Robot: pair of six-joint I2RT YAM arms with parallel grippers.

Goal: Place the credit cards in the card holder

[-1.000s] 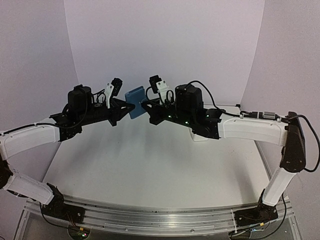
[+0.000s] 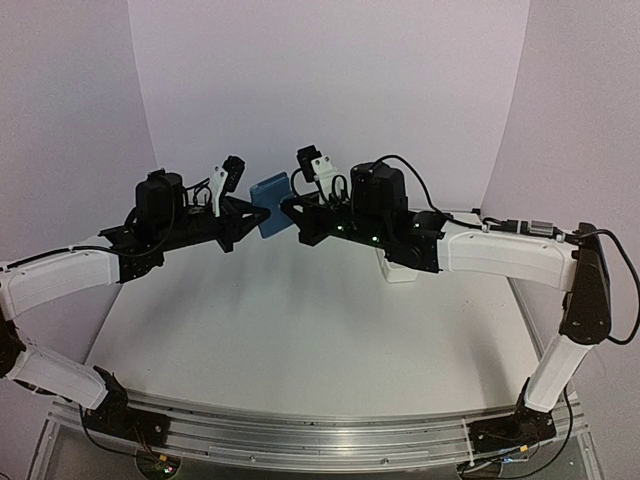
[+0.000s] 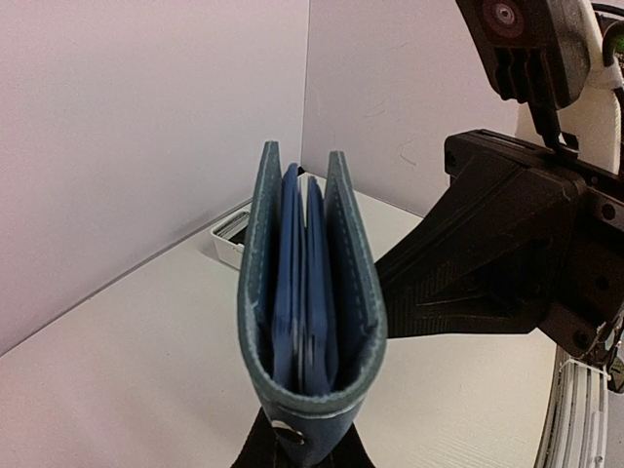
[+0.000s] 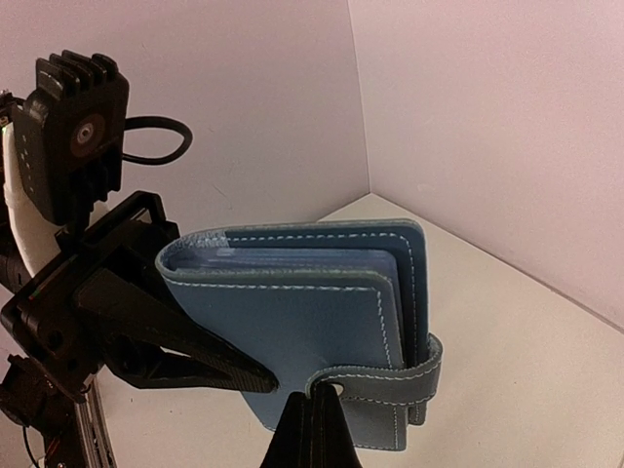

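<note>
A blue leather card holder (image 2: 268,205) hangs upright in the air between the two arms. My left gripper is shut on its lower spine side. Blue inner leaves (image 4: 292,257) show between the covers; whether cards sit in them I cannot tell. A strap (image 4: 390,386) wraps round the edge onto the near cover, a snap (image 4: 338,389) at its end; whether it is fastened is unclear. My right gripper is shut, its tips by the strap's end, nothing visible between them. One of the left gripper's fingers (image 4: 224,369) lies against the near cover, the other behind the far cover.
A white box (image 2: 398,272) stands at the back right of the white table (image 2: 310,340), partly hidden by the right arm. It also appears in the left wrist view as a box (image 3: 228,251) with dark contents. The rest of the tabletop is clear.
My right gripper has shifted slightly up and left against the card holder since about a second ago. The left arm and the holder have stayed still.
</note>
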